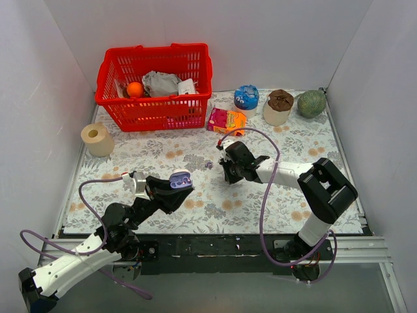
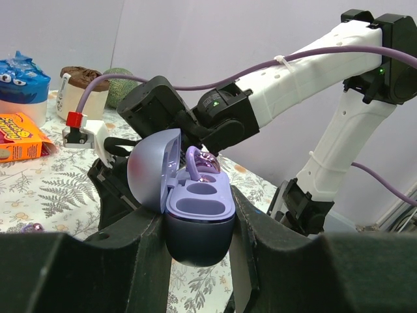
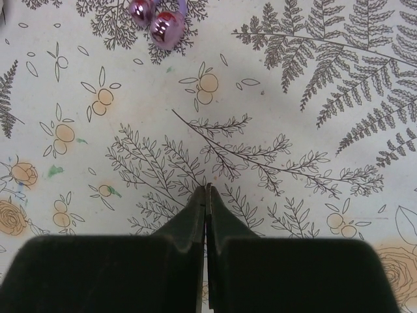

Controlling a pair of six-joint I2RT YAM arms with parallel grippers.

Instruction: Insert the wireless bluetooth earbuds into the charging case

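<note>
The open lilac charging case (image 2: 199,215) is held upright in my left gripper (image 1: 177,190), which is shut on it; its lid stands up, and a purple, shiny earbud shape shows at its back. On the patterned table one purple earbud lies, also seen as a small purple spot (image 1: 208,165) in the top view. My right gripper is shut with nothing between its fingertips, pointing down at the bare cloth beside the earbud.
A red basket (image 1: 153,114) stands at the back left, an orange snack box (image 1: 225,121), blue container (image 1: 246,97), brown-topped jar (image 1: 279,107) and melon (image 1: 311,104) at the back right, a tan roll (image 1: 98,139) at left. The middle front is clear.
</note>
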